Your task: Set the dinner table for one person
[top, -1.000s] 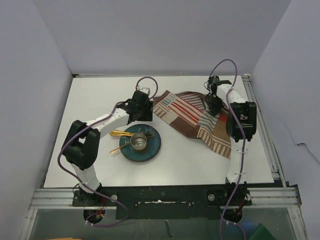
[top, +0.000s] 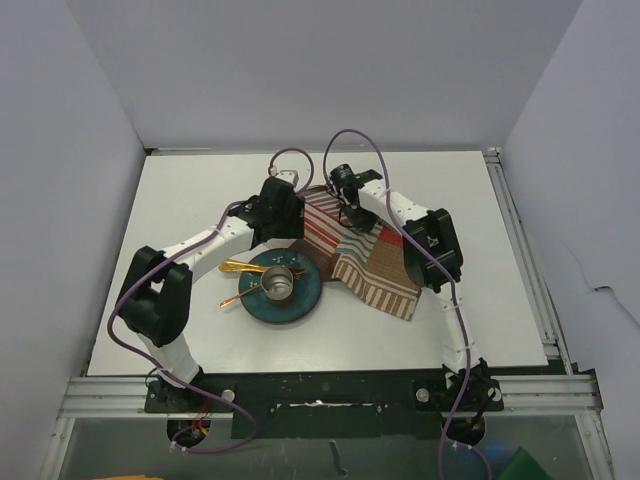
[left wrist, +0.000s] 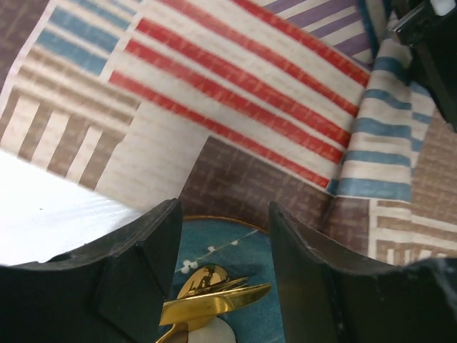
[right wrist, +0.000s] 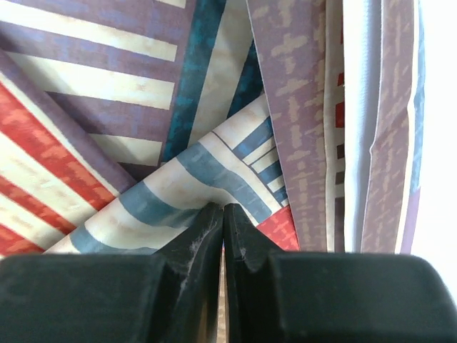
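Observation:
A striped, patchwork cloth placemat [top: 378, 268] lies at the middle of the table, bunched and folded on its right side. My right gripper is shut on a raised blue-and-white fold of it, though the pinch itself is mostly hidden. Over the placemat's left part, my left gripper stands open, nothing between its fingers. A teal plate [top: 309, 306] sits front left, touching or just under the cloth's near-left corner. On it are a metal cup [top: 277, 284] and golden cutlery [top: 240, 266], whose handles stick out past the left rim.
White table surface [top: 460, 180] is bare at the back right, along the front and at the far left. The two grippers are close together over the cloth. A purple cable [top: 440, 270] loops along the right arm.
My right gripper has swept left toward the left one, and the placemat's right side has come along, folding over and bunching up. The left arm has barely moved; plate and cup stay put.

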